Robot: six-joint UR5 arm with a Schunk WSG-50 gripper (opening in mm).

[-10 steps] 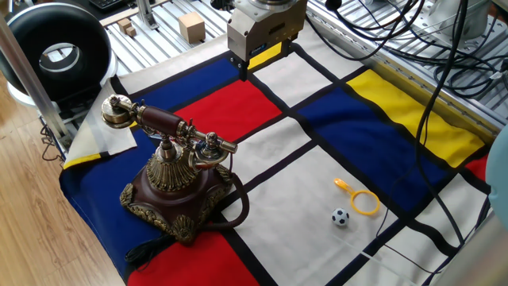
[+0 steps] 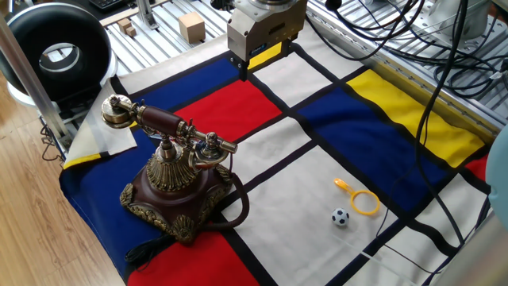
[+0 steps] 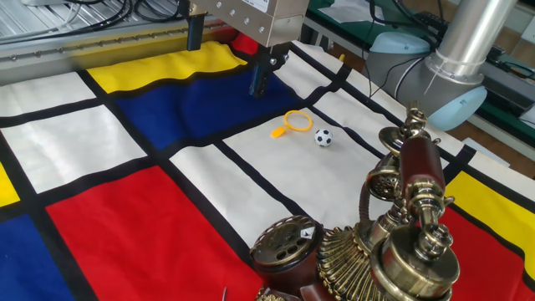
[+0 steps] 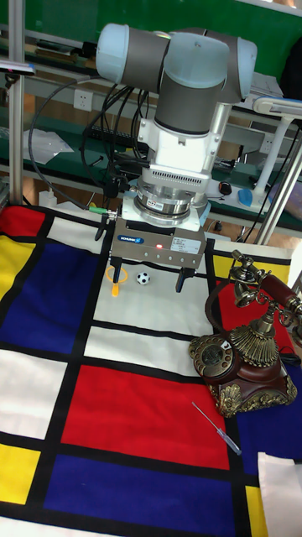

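My gripper (image 2: 268, 65) hangs above the cloth, its two fingers spread wide with nothing between them. An antique-style telephone (image 2: 175, 179), dark red and brass, stands upright with its handset (image 2: 163, 121) across the top. Well apart from it on a white patch lie a small black-and-white ball (image 2: 340, 217) and a yellow ring with a short handle (image 2: 365, 202), close together. In the third exterior view, a thin screwdriver (image 4: 219, 430) lies in front of the telephone; the first view does not show it. No object touches the gripper.
The cloth (image 3: 150, 226) has coloured blocks and black bands, with broad bare areas. Loose black cables (image 2: 419, 135) hang at the right side of the first view. Beyond the cloth are a wooden block (image 2: 191, 28) and a black ring-shaped object (image 2: 59, 52).
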